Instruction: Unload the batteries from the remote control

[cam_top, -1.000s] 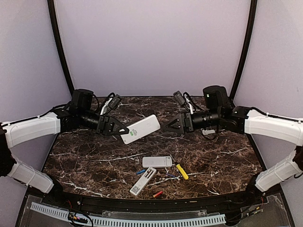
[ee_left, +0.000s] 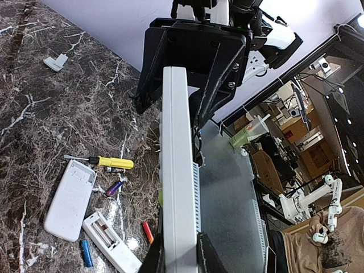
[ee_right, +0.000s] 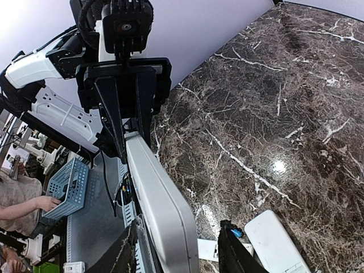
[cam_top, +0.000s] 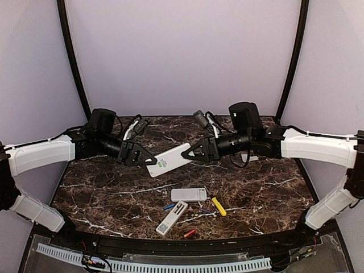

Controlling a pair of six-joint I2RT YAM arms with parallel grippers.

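Note:
A long white remote (cam_top: 169, 160) hangs in the air between the grippers, end-on in both wrist views (ee_left: 177, 159) (ee_right: 162, 205). My left gripper (cam_top: 149, 160) is shut on its left end. My right gripper (cam_top: 190, 152) is at the other end, its fingers part open either side of it in the right wrist view; whether they touch it is unclear. Below lie a white remote with an open battery bay (cam_top: 172, 218), another white casing (cam_top: 189, 194), a red battery (ee_left: 147, 231), a blue battery (ee_left: 86, 253) and a purple battery (ee_left: 114, 188).
A yellow screwdriver (cam_top: 219, 207) lies right of the casing. A small white piece (ee_left: 55, 62) lies farther back. The marble table (cam_top: 108, 193) is otherwise mostly clear.
My right gripper has moved left onto the remote's right end over the last second. The left gripper and remote have shifted slightly right and down.

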